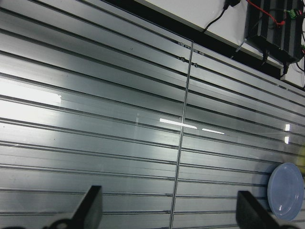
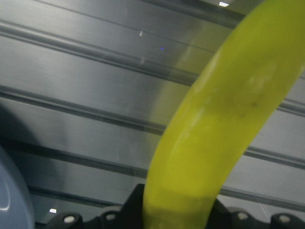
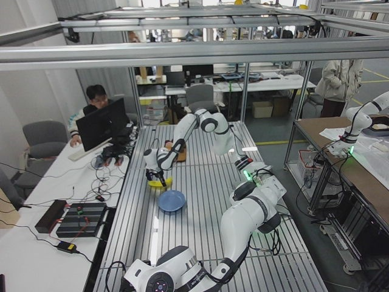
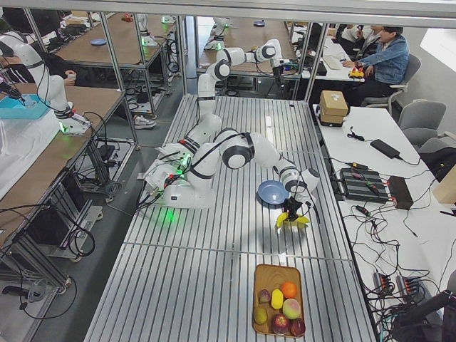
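A yellow banana (image 2: 224,119) fills much of the right wrist view, with my right gripper around its lower end; in the camera right view that gripper (image 4: 292,212) is on the banana (image 4: 302,220), beside the blue plate (image 4: 272,191). The plate (image 3: 171,201) is empty. My left gripper is open over bare slatted table, the plate (image 1: 285,191) to its right; nothing is between its fingers.
A wooden tray (image 4: 260,274) of several fruits stands at one end of the table. Cables and electronics (image 3: 82,219) lie on the white side table. Much of the slatted surface is clear.
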